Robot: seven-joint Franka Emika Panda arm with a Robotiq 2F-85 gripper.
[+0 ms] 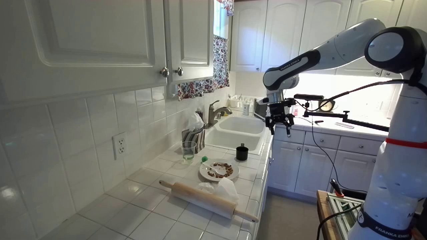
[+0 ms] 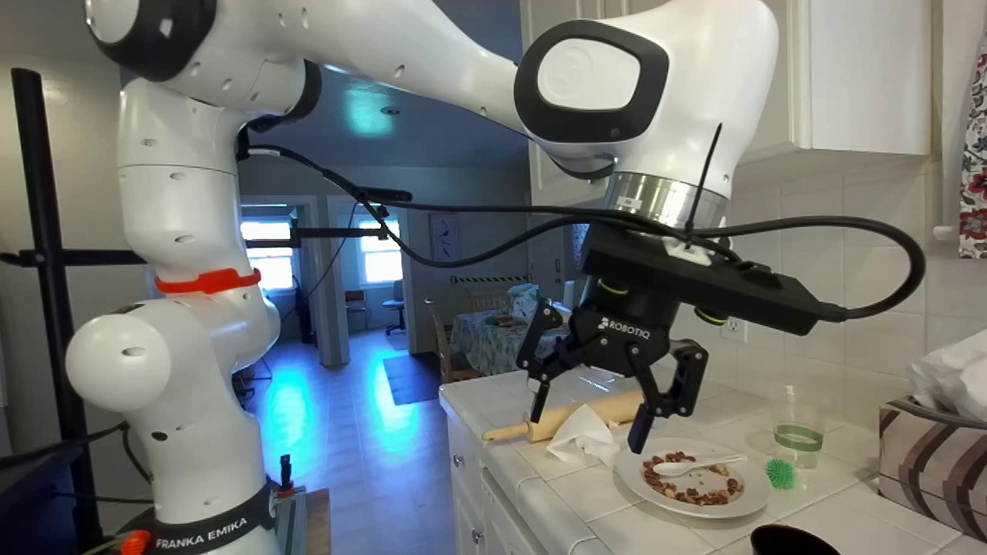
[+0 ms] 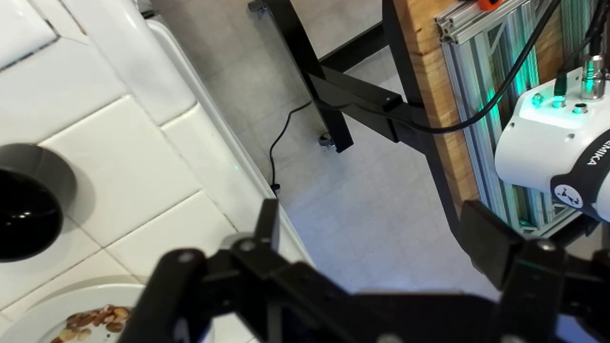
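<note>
My gripper (image 1: 281, 132) hangs open in the air beyond the counter's front edge, nothing between its fingers; in exterior view 2 the gripper (image 2: 587, 421) has its fingers spread wide. On the tiled counter a white plate (image 1: 203, 172) holds brown nuts and a white spoon (image 2: 689, 466). A black cup (image 1: 242, 153) stands between the plate and the sink. In front of the plate lie a crumpled white tissue (image 1: 227, 189) and a wooden rolling pin (image 1: 202, 199). The wrist view shows the cup (image 3: 48, 177) at left and part of the plate (image 3: 43, 313) below it.
Behind the plate are a clear cup (image 1: 188, 152), a green spiky ball (image 2: 779, 473) and a striped tissue box (image 2: 934, 472). A double sink (image 1: 234, 138) with a faucet (image 1: 216, 114) lies farther along. Bare tiles are free at the near left.
</note>
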